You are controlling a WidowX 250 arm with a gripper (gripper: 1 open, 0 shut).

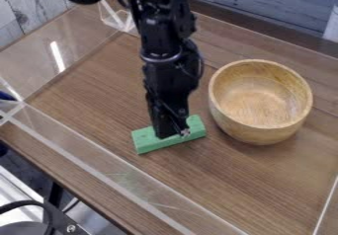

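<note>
The black robot arm reaches down from the top centre of the camera view to its gripper (172, 130), which hangs just over a green rectangular block (152, 141) lying flat on the wooden table. The gripper looks shut; whether its tip touches the block is not clear. The block's middle is partly hidden behind the tip.
A light wooden bowl (260, 99) stands to the right of the block and gripper. The table (79, 101) is clear to the left and in front. Pale plank panels are at the back corners, and black cables lie at the lower left edge.
</note>
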